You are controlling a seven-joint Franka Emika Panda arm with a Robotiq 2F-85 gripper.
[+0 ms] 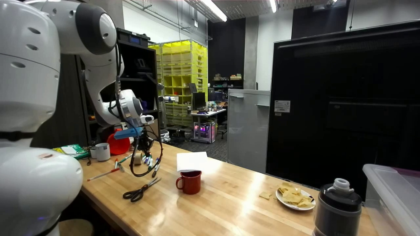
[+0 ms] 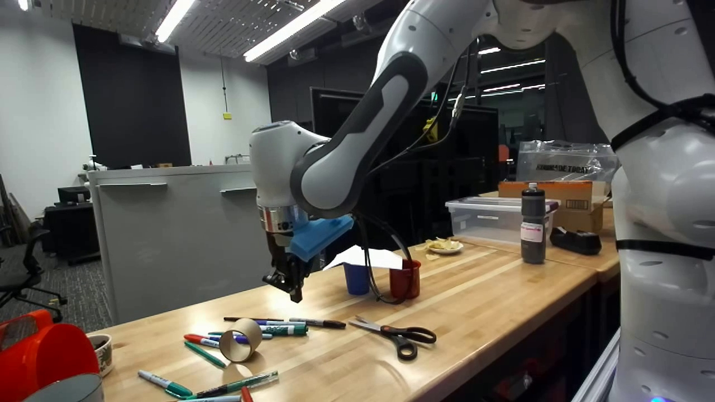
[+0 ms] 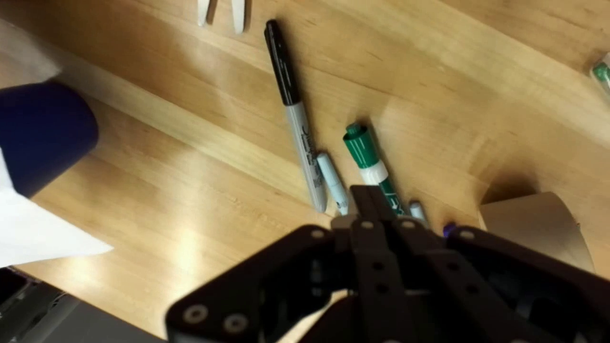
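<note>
My gripper is shut, with nothing showing between its fingers. It hangs above the table over a loose group of markers and pens, apart from them. In the wrist view a green marker [image 3: 361, 149] lies just beyond the fingertips, its lower part hidden by them. Left of it is a black-capped grey marker [image 3: 300, 128], with a small light-blue pen [image 3: 333, 182] between the two. A cardboard tape roll [image 3: 534, 228] rests to the right. Exterior view 2 shows the gripper [image 2: 295, 295] behind the pens and to the left of the blue cup [image 2: 357, 278].
Open scissors [image 2: 395, 333] lie nearer the table's front edge. A red mug [image 1: 191, 182] stands by white paper [image 1: 191, 161] that sits on the blue cup. A plate of chips [image 1: 295, 196] and a bottle [image 1: 337, 208] are farther along; the table's middle is clear.
</note>
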